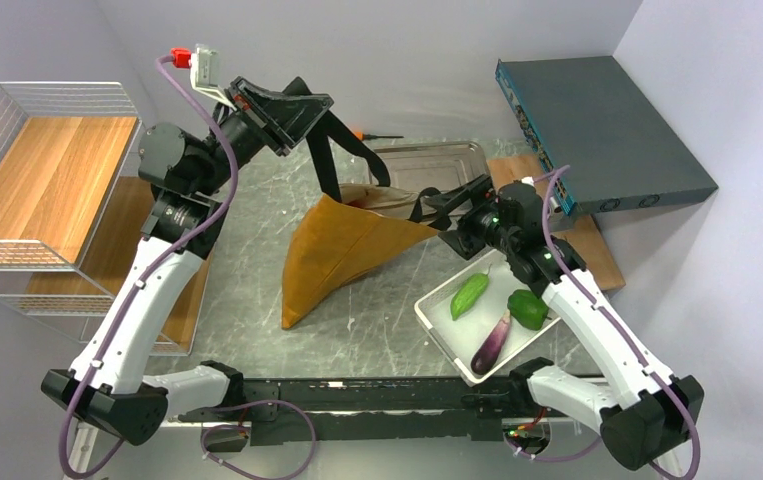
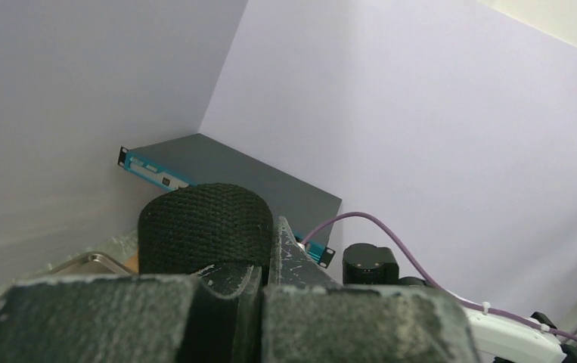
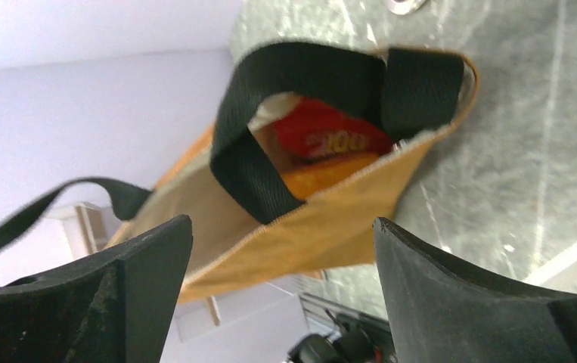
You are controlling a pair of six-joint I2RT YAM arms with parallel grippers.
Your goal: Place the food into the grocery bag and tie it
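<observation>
A mustard bag (image 1: 342,250) hangs tilted, mouth open, by one black strap (image 2: 206,227); my left gripper (image 1: 307,115) is shut on that strap. At the bag's right end, my right gripper (image 1: 441,220) stands open beside the other black handle (image 3: 293,68). In the right wrist view this handle arches ahead of the spread fingers (image 3: 451,295), with nothing gripped. Inside the bag lie a red packet (image 3: 330,132) and something orange (image 3: 319,178). A white basket (image 1: 441,345) holds a long green vegetable (image 1: 470,296), a green pepper (image 1: 528,309) and an eggplant (image 1: 491,343).
Behind the bag lies a metal tray (image 1: 437,155), partly covered by the right arm. A dark flat box (image 1: 607,130) stands at the back right. The wire rack (image 1: 47,190) fills the left side. Bare grey tabletop (image 1: 247,290) shows left of the bag.
</observation>
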